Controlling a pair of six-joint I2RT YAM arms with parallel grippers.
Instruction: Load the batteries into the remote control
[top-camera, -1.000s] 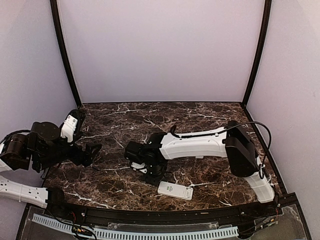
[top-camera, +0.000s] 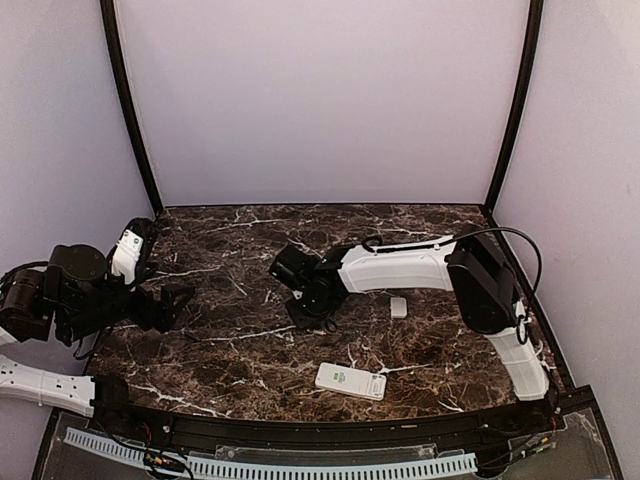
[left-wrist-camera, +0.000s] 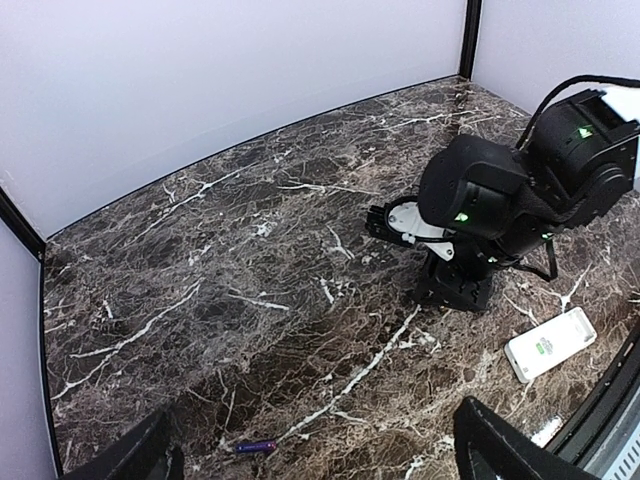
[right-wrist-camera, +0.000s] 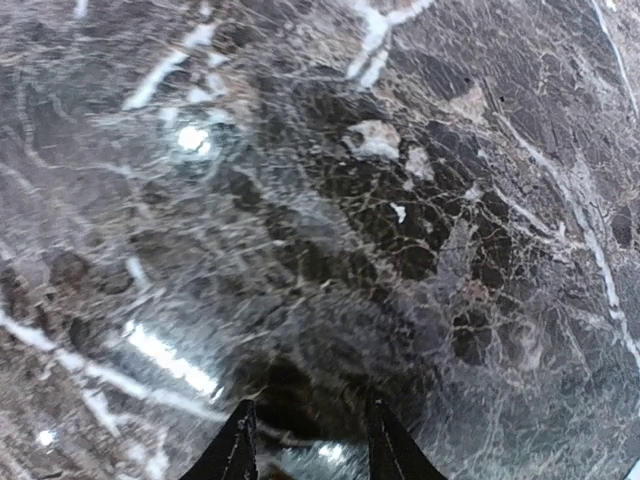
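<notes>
The white remote control (top-camera: 350, 381) lies near the table's front edge; the left wrist view also has the remote (left-wrist-camera: 550, 343) at its right side. One purple battery (left-wrist-camera: 254, 446) rests on the marble in the left wrist view, low and between the spread fingers. My left gripper is open above the table with nothing in its grasp. Behind the remote, near mid-table, hangs my right gripper (top-camera: 312, 325). In its own wrist view the right gripper has its fingers apart over bare marble, with nothing between them.
A small white piece (top-camera: 398, 307), maybe the battery cover, lies right of centre, close to the right forearm. Bare dark marble (top-camera: 240, 235) stretches across the back of the table. Walls bound both sides.
My right gripper has drawn back from beside the remote towards mid-table, leaving the small white piece in clear view. The left gripper has shifted slightly left; the remote stays put.
</notes>
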